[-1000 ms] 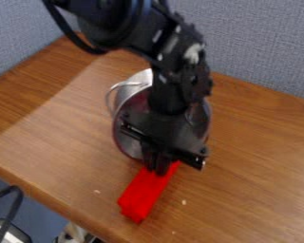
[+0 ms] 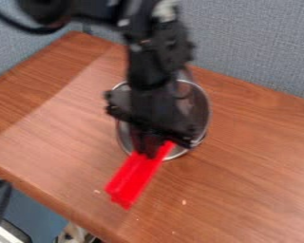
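Observation:
My black gripper (image 2: 155, 142) hangs over a metal bowl or pot (image 2: 193, 102), mostly hidden behind the arm. A bright red bar-shaped object (image 2: 136, 176) lies at the lower end of the gripper, slanting toward the table's front edge. The fingertips are blurred and dark, and whether they touch or grip the red object cannot be told.
The wooden table (image 2: 243, 190) is clear on the right and at the far left. A grey fabric panel (image 2: 256, 43) stands behind it. Dark cables (image 2: 0, 204) hang off the front left edge.
The arm and gripper have moved a little left. The red object sits slightly higher and further left in the view than a second ago.

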